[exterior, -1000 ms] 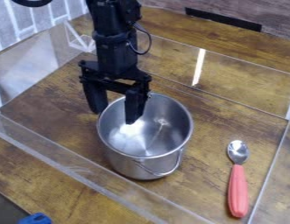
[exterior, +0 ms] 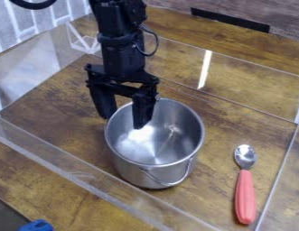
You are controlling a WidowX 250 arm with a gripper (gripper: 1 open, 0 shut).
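Note:
A black robot arm reaches down from the top of the view, its gripper [exterior: 123, 110] over the back left rim of a steel pot [exterior: 154, 155]. The two fingers stand apart, one outside the pot at the left, the other over its opening; whether they touch the pot is hard to tell. A spoon with a pink handle [exterior: 245, 195] lies on the wooden surface to the right of the pot.
Clear low walls edge the wooden work area [exterior: 49, 113]. A blue object [exterior: 36, 225] sits at the bottom left corner, outside the wall. The back and the left of the surface are free.
The pot has shifted slightly right and toward the front since a second ago. The gripper has moved only very slightly.

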